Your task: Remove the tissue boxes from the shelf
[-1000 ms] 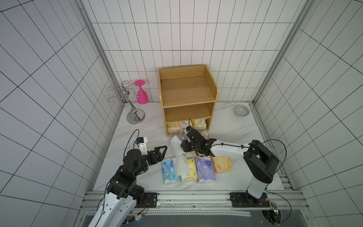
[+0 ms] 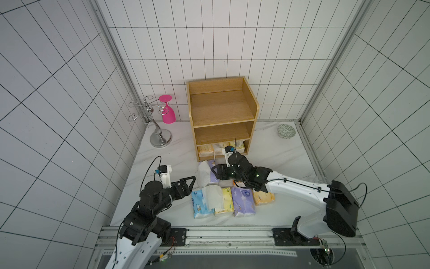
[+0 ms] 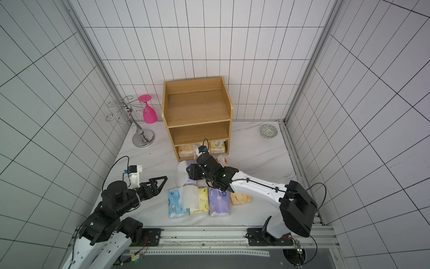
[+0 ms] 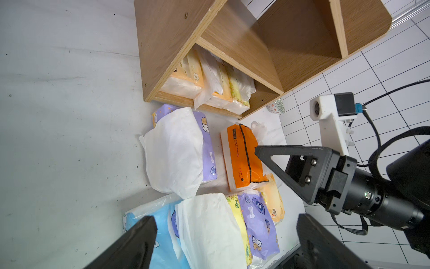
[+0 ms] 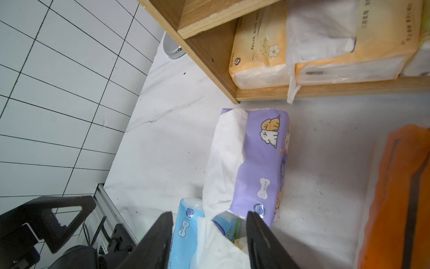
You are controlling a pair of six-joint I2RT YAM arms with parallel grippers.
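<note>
On the wooden shelf's (image 2: pixel 226 138) bottom level sit several yellow-orange tissue packs (image 5: pixel 258 58). A purple tissue pack (image 5: pixel 262 161) with a white sheet draped over its side lies on the table just in front. Seen from its wrist, my right gripper stands open over the near end of this pack, its fingers apart and nothing held between them. An orange pack (image 4: pixel 244 154) is to the right of it. Closer to the front edge lie a blue pack (image 2: pixel 201 205), a yellow pack (image 2: pixel 227 201), and another purple pack (image 2: pixel 243 201). My left gripper (image 2: pixel 190 181) is open and empty at left.
A metal rack (image 2: pixel 160 136) with a pink goblet (image 2: pixel 168 114) stands at the back left. A patterned bowl (image 2: pixel 286 131) is at the back right. Table space left of the packs is clear; both upper shelf levels are empty.
The near-shelf purple pack has shifted slightly left and turned. My right arm's elbow has swung outward. The left arm shifted slightly left.
</note>
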